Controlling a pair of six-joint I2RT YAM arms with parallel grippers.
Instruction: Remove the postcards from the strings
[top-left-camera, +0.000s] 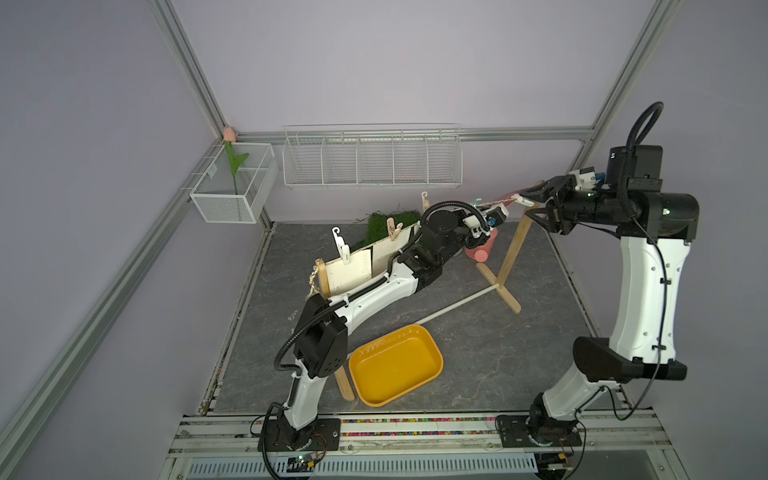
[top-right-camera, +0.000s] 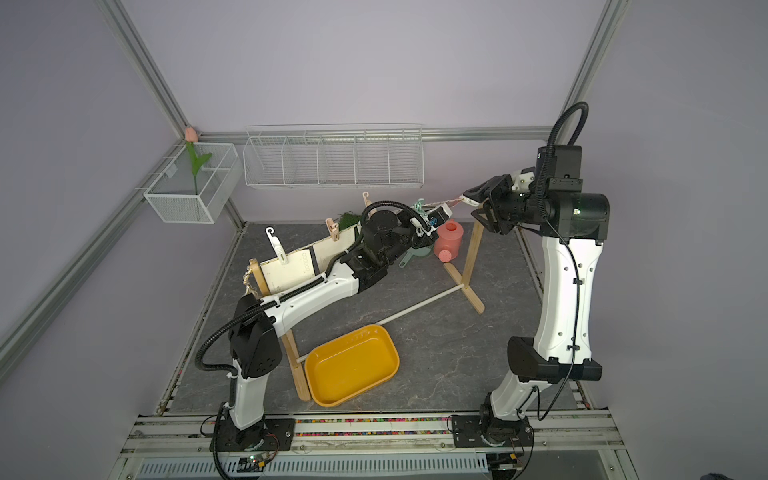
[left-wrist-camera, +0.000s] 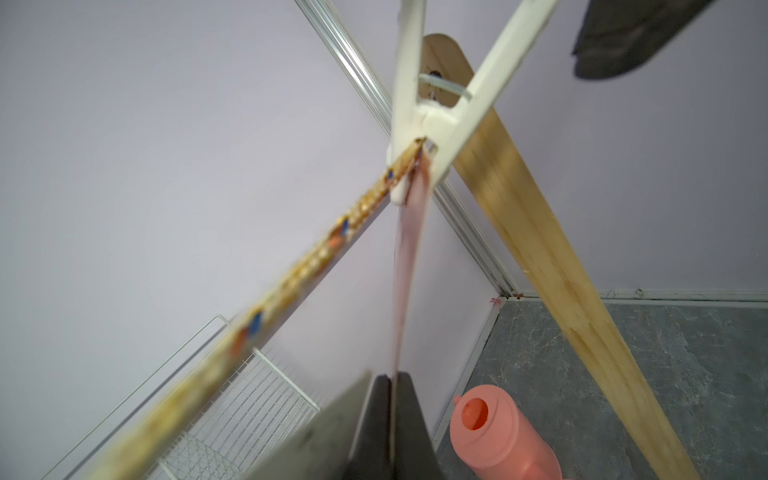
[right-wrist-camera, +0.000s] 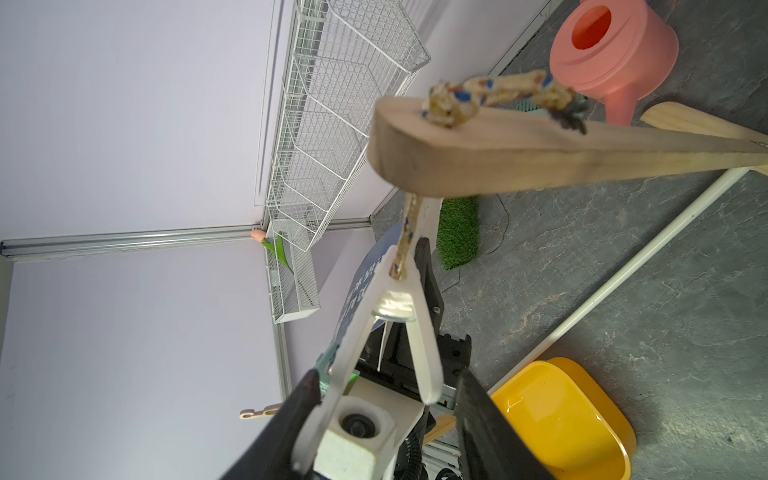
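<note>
A white clip (right-wrist-camera: 396, 308) grips the rope (left-wrist-camera: 300, 280) and the top of a postcard (left-wrist-camera: 409, 240), seen nearly edge-on. My left gripper is shut on that postcard's edge below the clip. My right gripper is part open, its fingers on either side of the clip's two splayed legs; whether they touch cannot be told. In the top left view, pale postcards (top-left-camera: 349, 272) hang further left on the string under a white clip (top-left-camera: 341, 245) and a wooden clip (top-left-camera: 393, 229), partly hidden by my left arm.
The rope's wooden post (top-left-camera: 516, 244) stands just below my right gripper. A yellow tray (top-left-camera: 396, 364) lies empty at the front. A pink watering can (top-right-camera: 449, 240) and grass mat (right-wrist-camera: 458, 232) stand behind. Bare floor lies right of the tray.
</note>
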